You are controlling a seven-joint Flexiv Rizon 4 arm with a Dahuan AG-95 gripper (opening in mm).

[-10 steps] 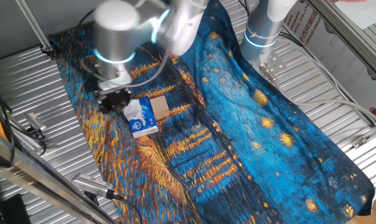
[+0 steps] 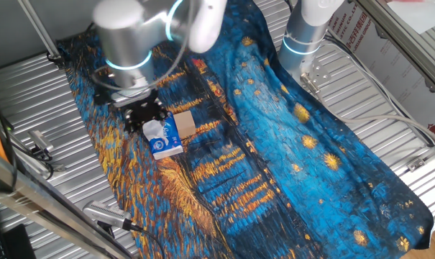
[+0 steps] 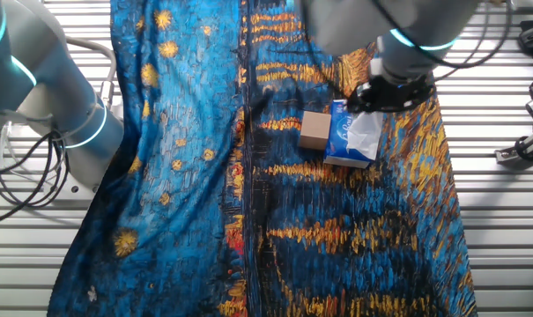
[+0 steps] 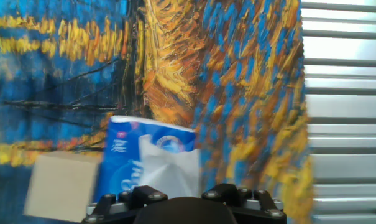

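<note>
A blue-and-white tissue pack (image 2: 164,137) with a white tissue at its top lies on the painted-pattern cloth. A small tan cardboard box (image 2: 185,124) rests right against its side; both also show in exterior view 2, as the pack (image 3: 351,139) and the box (image 3: 314,130). My gripper (image 2: 147,115) hangs over the pack's rear left edge in exterior view 1. Along the bottom of the wrist view, the gripper is open, its fingers apart on either side of a dark dome, with the white tissue just beyond. Contact with the pack cannot be made out.
The cloth (image 2: 303,165) spreads wrinkled over a slatted metal table (image 2: 66,183). A second robotic column (image 2: 303,43) stands at the back right, cables beside it. A silver device (image 2: 106,214) on a cable lies at the front left. Most of the cloth is clear.
The gripper has shifted from left of the pack to over its edge. The upper arm swung left. The pack and box have not moved.
</note>
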